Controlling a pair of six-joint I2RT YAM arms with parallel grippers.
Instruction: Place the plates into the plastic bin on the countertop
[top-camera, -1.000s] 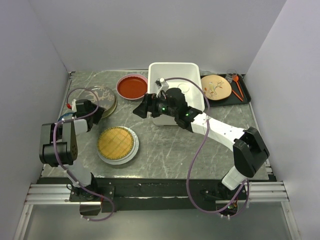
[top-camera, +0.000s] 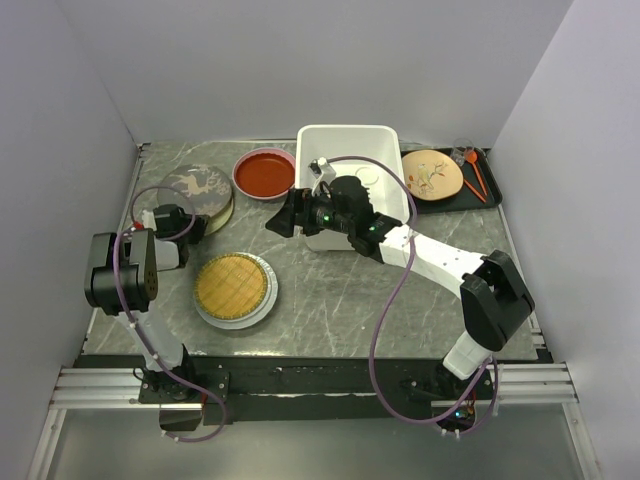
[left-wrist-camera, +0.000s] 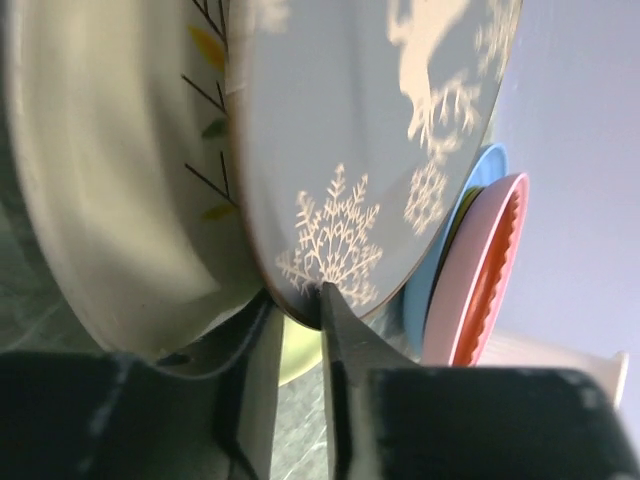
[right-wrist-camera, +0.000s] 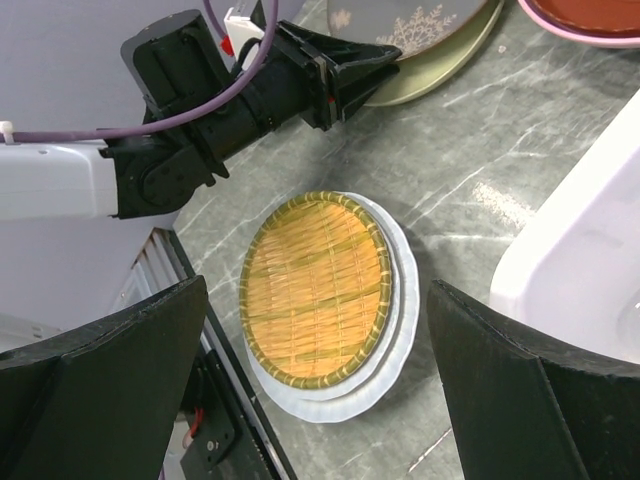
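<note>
A grey plate with a white deer and snowflake pattern (top-camera: 192, 182) lies over pale plates (left-wrist-camera: 120, 170) at the back left. My left gripper is at the grey plate's near rim, its fingertips close around or against it; whether they grip it is unclear. My right gripper (top-camera: 290, 212) hovers open at the near left of the white plastic bin (top-camera: 348, 138). A pink plate with red inside (top-camera: 264, 174) sits left of the bin. A woven yellow plate (top-camera: 230, 285) rests on a white plate (right-wrist-camera: 390, 370) at the front.
A black tray (top-camera: 450, 203) at the back right holds a patterned plate (top-camera: 432, 175), orange utensils and a glass. The counter right of the front plates is clear. Walls border the counter at left, back and right.
My left arm has shifted slightly at the back-left stack, and the grey plate looks slightly moved. The right arm is almost unchanged.
</note>
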